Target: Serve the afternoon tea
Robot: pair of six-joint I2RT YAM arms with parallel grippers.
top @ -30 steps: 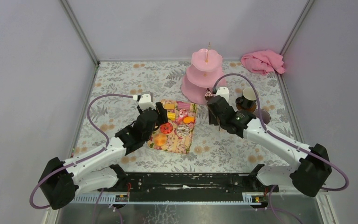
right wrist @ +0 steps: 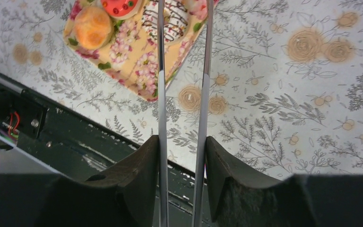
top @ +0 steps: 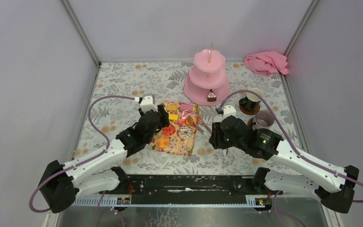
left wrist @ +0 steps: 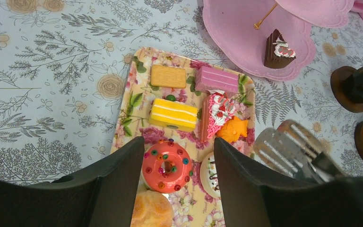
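Observation:
A floral tray (top: 157, 145) holds a red donut (left wrist: 167, 165), white iced donut (right wrist: 165, 19), bun (right wrist: 92, 28), yellow cake (left wrist: 172, 114), pink cake (left wrist: 216, 78), biscuit, cake slice and orange fish pastry. A chocolate cake slice (left wrist: 279, 52) sits on the lowest tier of the pink stand (top: 209, 68). My open left gripper hovers over the tray, empty. My right gripper holds metal tongs (right wrist: 203, 94), their two arms apart with nothing visible between them, over the tray's right side.
Two cups (top: 253, 97) (top: 263, 118) on brown saucers stand at the right, and a pink cloth (top: 266, 62) lies at the back right. The table's left and front right are clear.
My right arm has moved from beside the cake stand toward the front, bringing the tongs down and left toward the tray. The left arm is still.

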